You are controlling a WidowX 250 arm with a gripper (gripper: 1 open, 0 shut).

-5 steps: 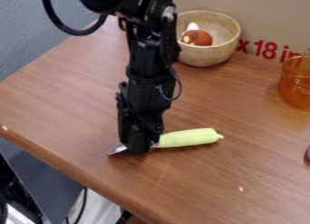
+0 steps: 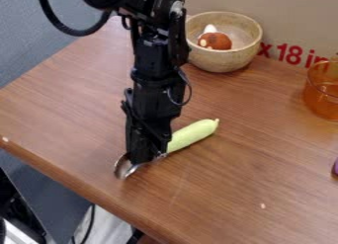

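Observation:
The black gripper (image 2: 145,154) is low over the wooden table (image 2: 264,189), at a pale green-yellow elongated object (image 2: 195,131) lying diagonally, resembling a corn cob or similar vegetable. A silver metal piece (image 2: 125,168) shows at the gripper's lower left. The gripper covers the near end of the pale object, and whether its fingers hold anything cannot be made out.
A cream bowl (image 2: 224,57) with a reddish-brown item and a white item stands at the back. An orange translucent container (image 2: 323,95) is at the right edge, with a purple object (image 2: 334,167) below it. The table's front-left edge is near the gripper.
The pale object has swung from nearly horizontal to a diagonal, its far end moving up and leftward. The gripper has shifted slightly left.

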